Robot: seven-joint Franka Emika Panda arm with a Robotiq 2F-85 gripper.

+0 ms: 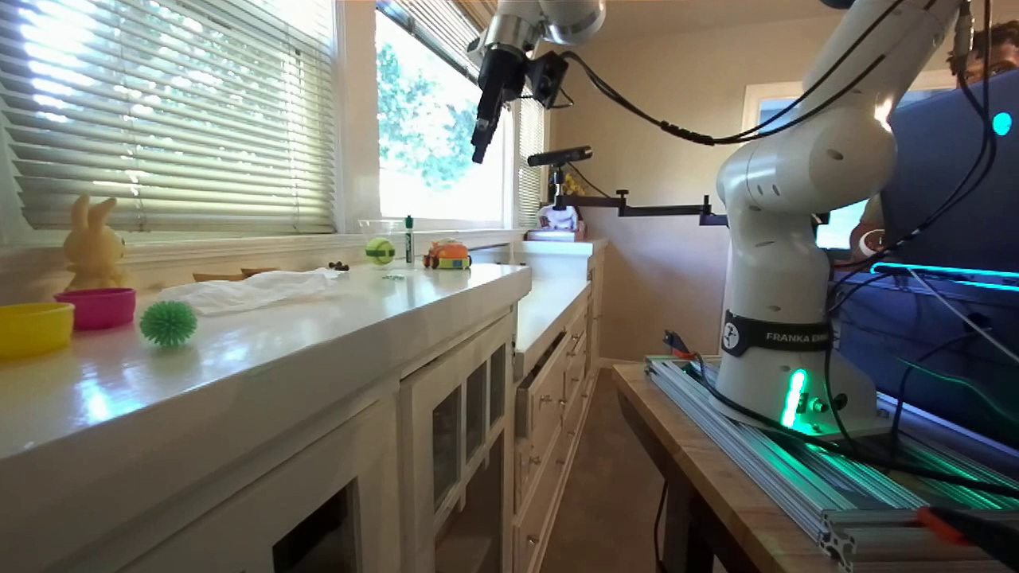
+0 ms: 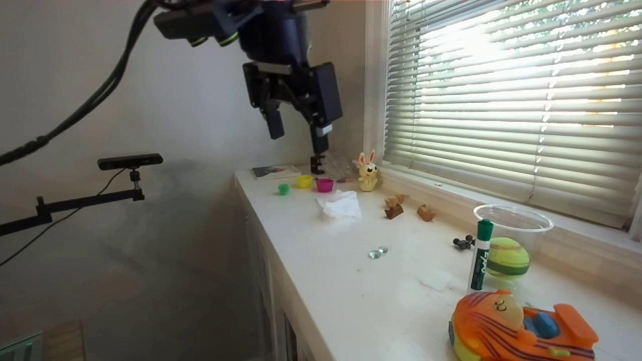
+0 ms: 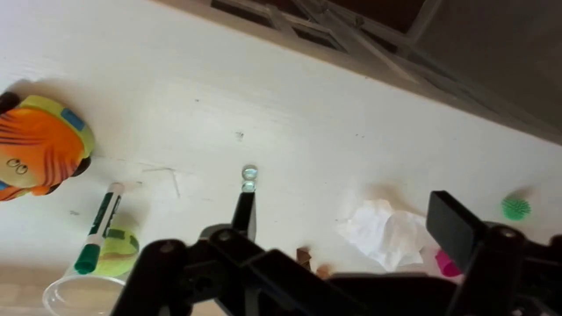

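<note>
My gripper hangs high over the white counter, its fingers well apart and nothing between them. In the wrist view one finger appears just below two clear glass beads, and the other finger overlaps the view of a crumpled white cloth or tissue. Both fingers are above the surface, touching nothing. A green marker stands upright beside a clear cup with a yellow-green ball in it. An orange toy car sits close by.
At the far end are a green spiky ball, a pink cup, a yellow cup and a bunny figure. Brown wooden pieces lie near the window. The counter's front middle is largely bare.
</note>
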